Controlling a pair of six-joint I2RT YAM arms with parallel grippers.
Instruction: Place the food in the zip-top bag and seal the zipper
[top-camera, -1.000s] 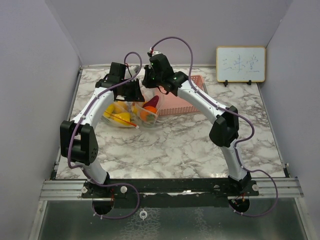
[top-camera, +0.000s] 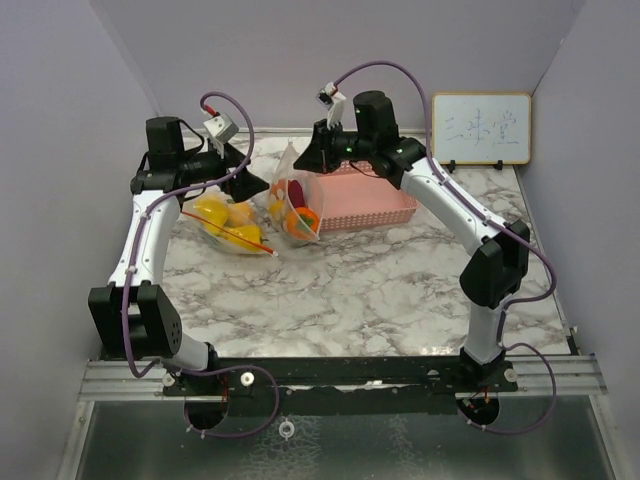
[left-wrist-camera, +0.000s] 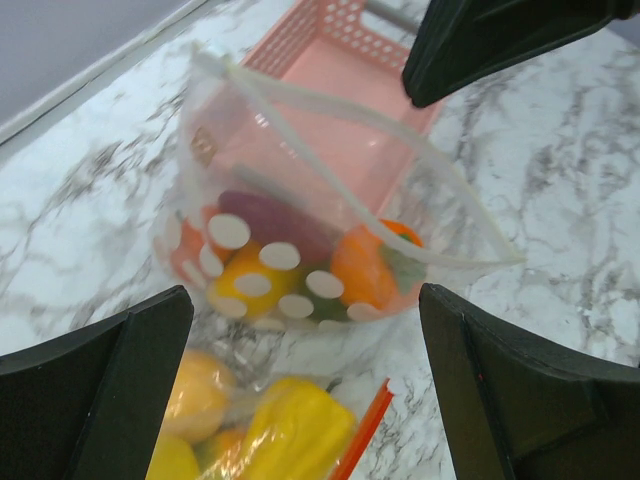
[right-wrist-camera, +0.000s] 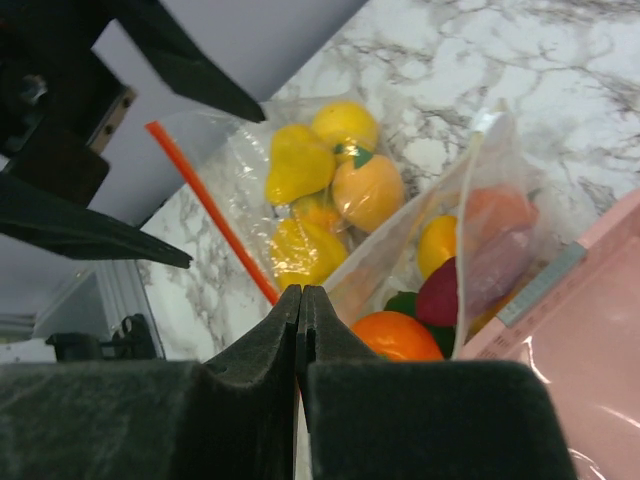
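Note:
The clear zip bag (top-camera: 297, 205) stands open-mouthed in the top view, its pale zipper rim (left-wrist-camera: 300, 135) spread apart. Inside it lie a purple eggplant (left-wrist-camera: 275, 222), an orange pepper (left-wrist-camera: 372, 268), a yellow piece (left-wrist-camera: 252, 282) and other food. My left gripper is open and empty, left of that bag and above a second bag. My right gripper is shut, with nothing visible between its fingers; in the left wrist view its tip (left-wrist-camera: 422, 92) shows beyond the open bag's rim, near the basket.
A second clear bag (top-camera: 228, 228) with an orange zipper strip (right-wrist-camera: 215, 212) holds yellow and orange food, left of the open bag. Behind and to the right sits a pink basket (top-camera: 375, 219). A whiteboard (top-camera: 481, 128) stands at the back right. The table's front middle is clear.
My left gripper has moved left, away from above the open bag. My right gripper has shifted slightly right. The open bag's mouth has changed shape and shows more clearly now.

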